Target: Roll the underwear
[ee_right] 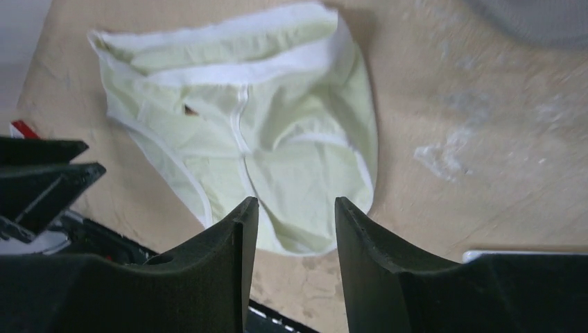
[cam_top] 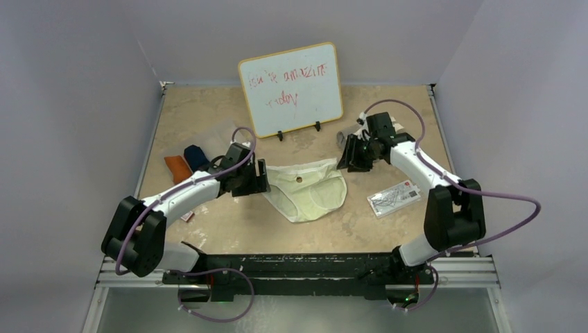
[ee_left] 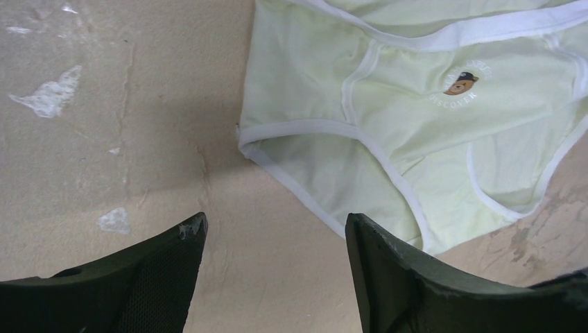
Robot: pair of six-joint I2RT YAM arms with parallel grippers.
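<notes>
Pale yellow underwear (cam_top: 305,194) with white trim and a small bear print (ee_left: 459,83) lies on the middle of the table, its waistband at the back, folded and rumpled. My left gripper (cam_top: 261,177) is open at its left edge; in the left wrist view the fingers frame bare table just short of the cloth. My right gripper (cam_top: 350,152) is open above the back right corner; in the right wrist view the cloth lies beyond its empty fingers.
A whiteboard (cam_top: 290,104) stands at the back. Orange and dark cloths (cam_top: 177,168) lie at the left, a clear flat case (cam_top: 394,200) at the right. The table's front is clear.
</notes>
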